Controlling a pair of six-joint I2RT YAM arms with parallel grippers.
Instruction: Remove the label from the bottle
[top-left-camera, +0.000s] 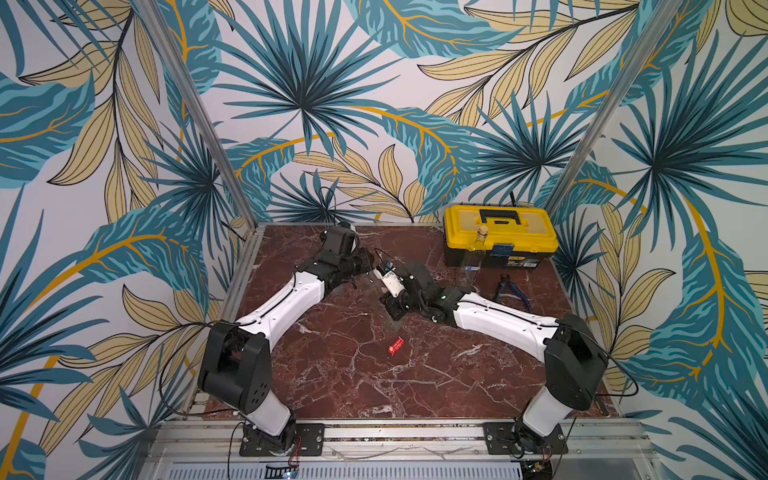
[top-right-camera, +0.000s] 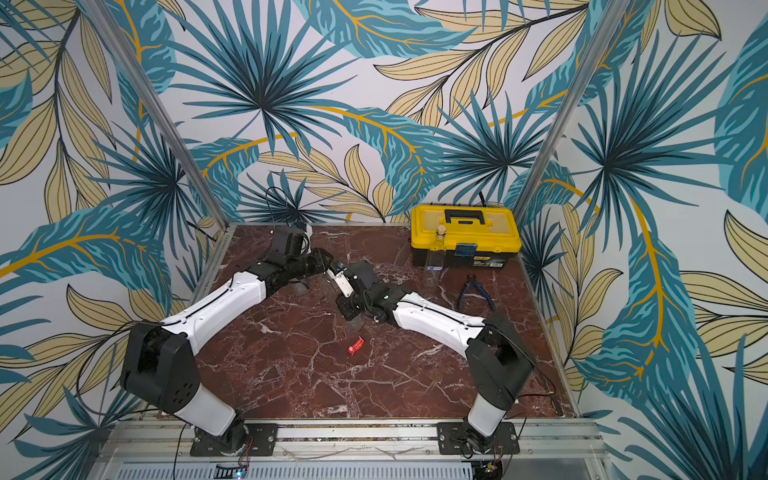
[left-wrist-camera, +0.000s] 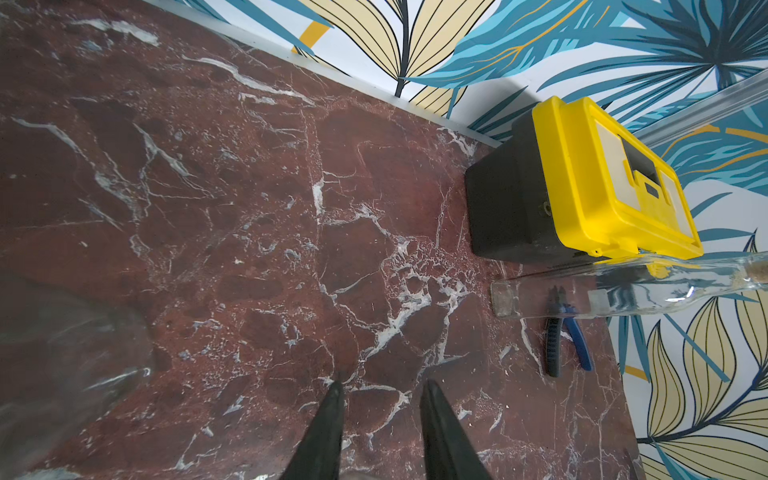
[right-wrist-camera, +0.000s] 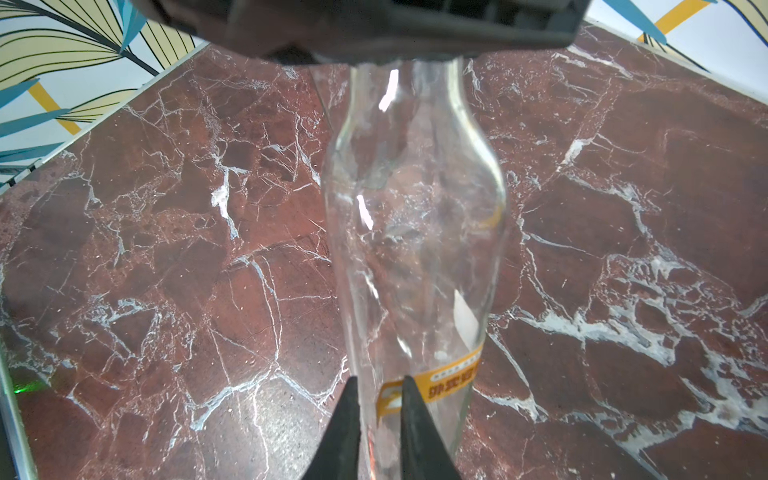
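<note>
The clear glass bottle (right-wrist-camera: 416, 232) stands out close up in the right wrist view, its neck covered by the dark left gripper. That gripper is shut on the bottle's neck, though the hold is largely hidden in its own wrist view. Low on the bottle is an orange label (right-wrist-camera: 448, 380) with dark lettering, and a small white patch shows above it. My right gripper is at the label's left edge with a gap between its fingertips; part of the label appears behind them. Whether they touch the label, I cannot tell.
At the back right stands a yellow and black toolbox (top-left-camera: 504, 228), with another clear, corked bottle (top-left-camera: 473, 257) before it. Blue-handled pliers (top-left-camera: 512, 293) lie nearby. A small red piece (top-left-camera: 396, 345) rests on the table (top-left-camera: 352, 376), whose front area is otherwise mostly clear.
</note>
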